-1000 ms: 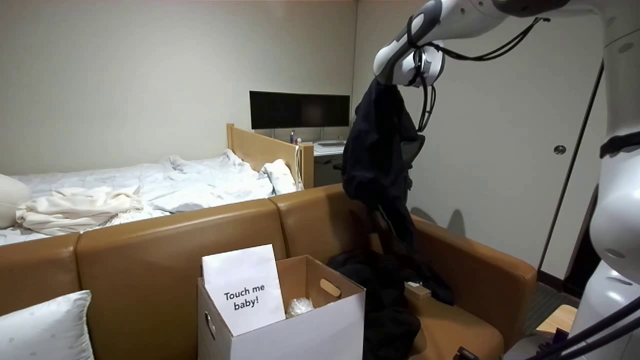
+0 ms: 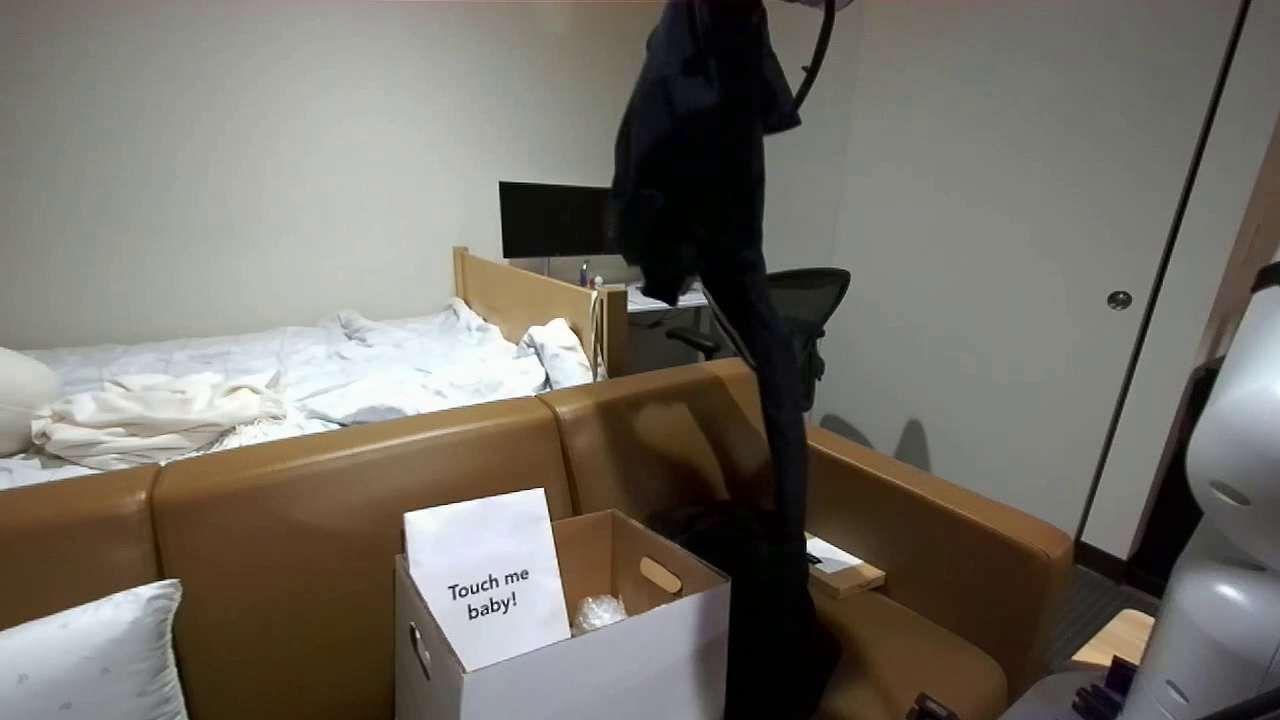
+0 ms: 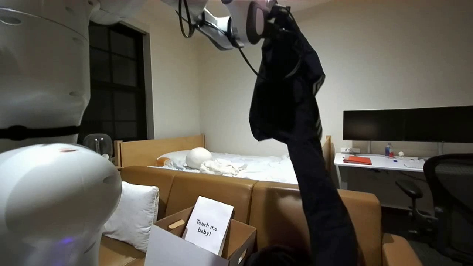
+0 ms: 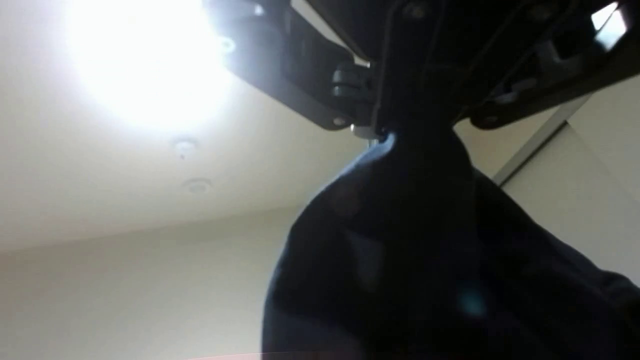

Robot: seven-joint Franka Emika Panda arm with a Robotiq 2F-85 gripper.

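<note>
A dark, nearly black garment with light stripes [image 3: 283, 102] hangs from my gripper in a long narrow drape. The wrist view shows its gathered cloth [image 4: 396, 252] running up between the fingers, which are shut on it; their tips are mostly lost in dark fabric. In exterior view 1 the hanging cloth [image 2: 696, 168] reaches down in front of the sofa back to a dark heap [image 2: 768, 624] on the seat. Whether heap and garment are one piece, I cannot tell.
Left of the heap stands an open box [image 2: 600, 672], with a "Touch me baby!" sign [image 2: 488, 576] and clear crumpled wrap [image 2: 597, 613] in it. A small wooden piece [image 2: 849, 578] lies by the armrest of the brown sofa [image 2: 360, 540]. Behind are a bed and desk.
My arm has gone up and left in exterior view 1, lifting the garment higher. Its hanging part is now stretched longer, and cloth near the armrest has been drawn off the wooden piece.
</note>
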